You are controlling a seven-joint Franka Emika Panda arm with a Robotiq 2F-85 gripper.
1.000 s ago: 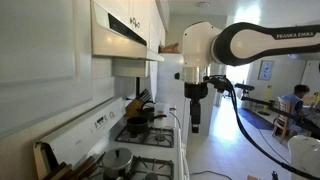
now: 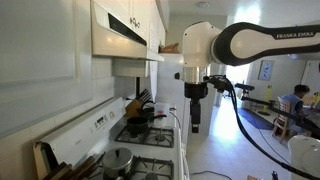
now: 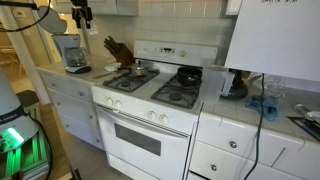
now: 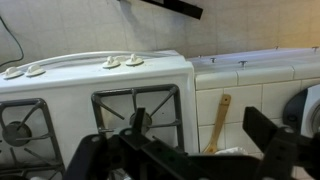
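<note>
High beside the stove, my gripper (image 2: 195, 127) points down in exterior view 1, clear of every surface. Exterior view 2 catches it at the upper left, above the counter by the coffee maker. In the wrist view its dark fingers (image 4: 264, 133) stand apart at the bottom, and I see nothing held between them. Beneath lies the white stove (image 4: 75, 82) with black burner grates. A silver lidded pot (image 2: 118, 162) stands on the near part of the stove, with dark cookware (image 2: 140, 125) farther back. A wooden spoon (image 4: 218, 125) lies on the tiled counter beside the stove.
A coffee maker (image 3: 74, 55) and a knife block (image 3: 119, 52) stand on the counter left of the stove. The range hood (image 2: 118, 40) and cabinets overhang the stove. To the right, a blue item (image 3: 264, 107) lies on the other counter. Open floor (image 2: 215, 155) lies beside the stove.
</note>
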